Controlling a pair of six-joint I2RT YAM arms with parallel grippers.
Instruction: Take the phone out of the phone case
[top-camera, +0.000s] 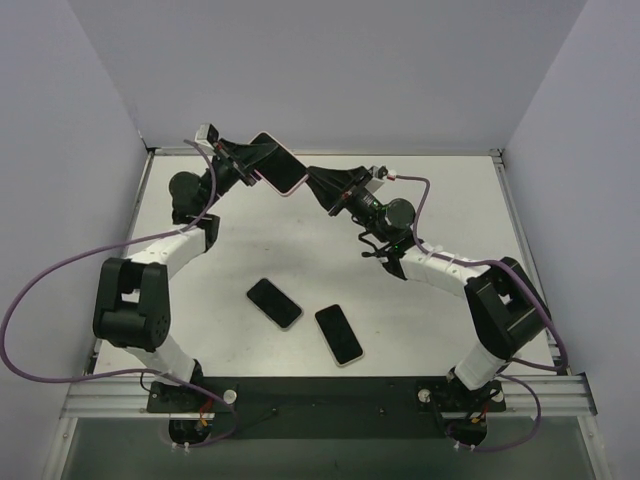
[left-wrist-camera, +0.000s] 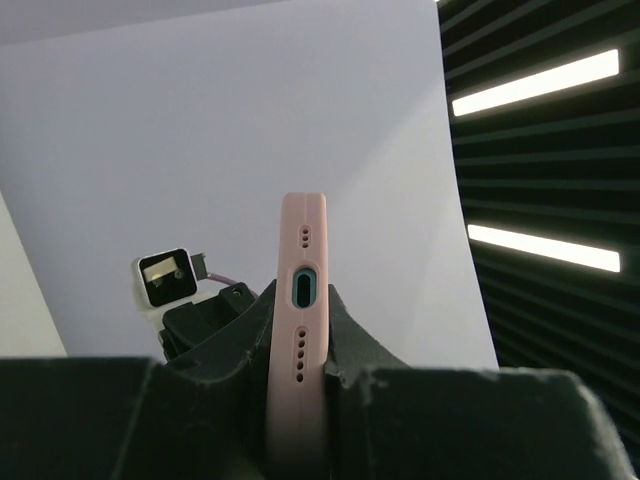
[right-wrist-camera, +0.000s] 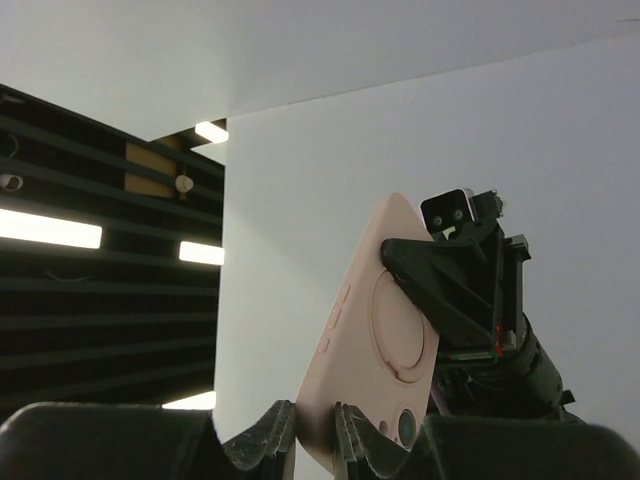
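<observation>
A phone in a pink case (top-camera: 281, 164) is held up above the table; its dark screen faces the top camera. My left gripper (top-camera: 258, 160) is shut on it near one end, and in the left wrist view the pink edge with port and speaker holes (left-wrist-camera: 298, 340) stands between the fingers. My right gripper (top-camera: 314, 178) is at the opposite corner; in the right wrist view its fingertips lie at the case's camera end (right-wrist-camera: 358, 370), part open, though whether they grip is hard to tell. The case's ring and side buttons face that view.
Two dark phones (top-camera: 273, 302) lie on the front of the white table (top-camera: 450, 200). The rest of the tabletop is clear, with grey walls at the back and both sides.
</observation>
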